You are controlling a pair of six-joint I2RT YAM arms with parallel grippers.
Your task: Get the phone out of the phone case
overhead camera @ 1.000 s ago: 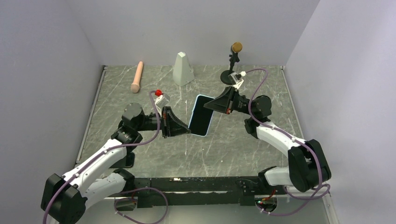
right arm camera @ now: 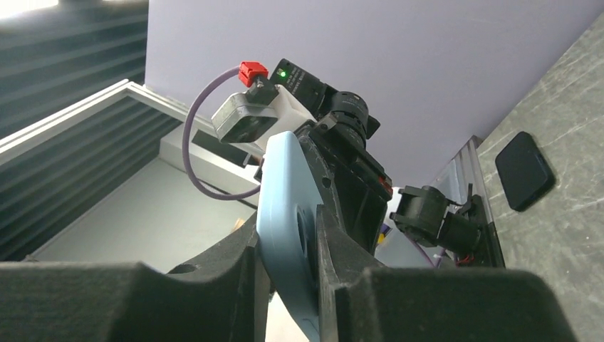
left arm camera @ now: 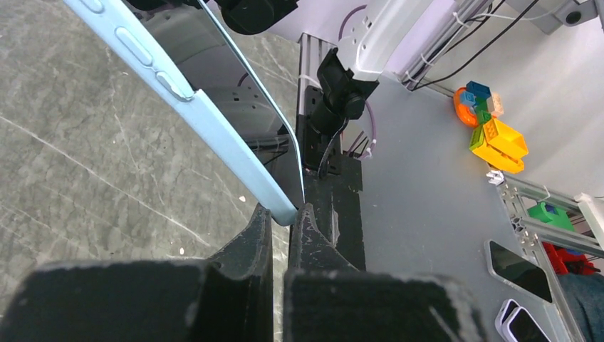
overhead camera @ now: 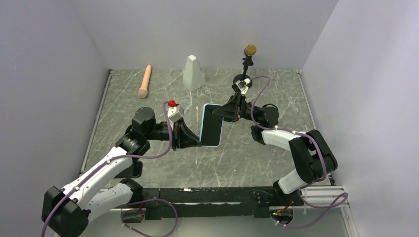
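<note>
A phone in a light blue case hangs between my two grippers, screen facing up in the top view. My left gripper is shut on its lower left corner; in the left wrist view the blue case edge runs down into the fingertips. My right gripper is on the upper right part of the cased phone; the right wrist view shows the case between its fingers, though how tightly they close is unclear. Whether the phone has shifted within the case cannot be told.
A dark phone lies at the marble table's left front. A pink rod, a white block and a black stand stand at the back. The table's middle is clear.
The held phone has turned more upright and moved slightly down in the top view. The right arm has swung leftward and its wrist has turned; the left gripper has shifted slightly down.
</note>
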